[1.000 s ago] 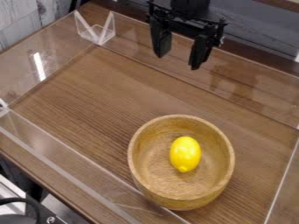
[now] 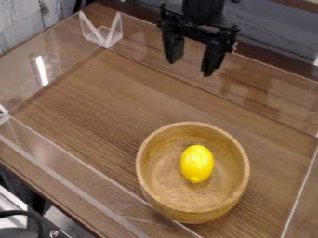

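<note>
A yellow oval object (image 2: 196, 164), like a lemon, lies inside a round tan bowl (image 2: 169, 191) in the lower middle of the tray. My black gripper (image 2: 195, 58) is at the top centre, over the back of the wooden surface, well away from the bowl. Its two dark fingers point down, apart from each other, with nothing visible between them.
The wooden surface (image 2: 93, 116) is clear left of the bowl and behind it. Clear walls edge it, with a clear bracket (image 2: 106, 30) at the back left corner. Dark cables lie at the lower left.
The gripper has shifted slightly since a second ago. The bowl and yellow object have not moved.
</note>
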